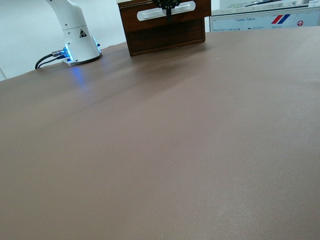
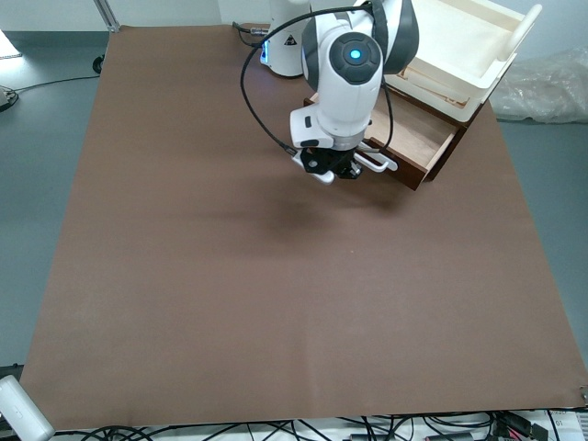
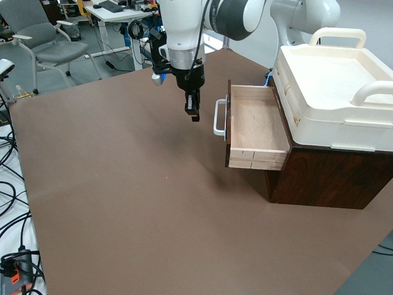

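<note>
A wooden cabinet has a drawer pulled out, empty, with a white handle on its front. A white tray with handles sits on top. My gripper hangs just in front of the drawer, left of the handle in the right view. In the left view the arm hides much of the gripper; in the top view only its dark tip shows against the drawer front. I cannot tell whether it is open or shut.
The brown table is clear in the middle and front. The white robot base stands at the back. Cables run along the table's outer edge, and a plastic-wrapped bundle lies beyond the cabinet.
</note>
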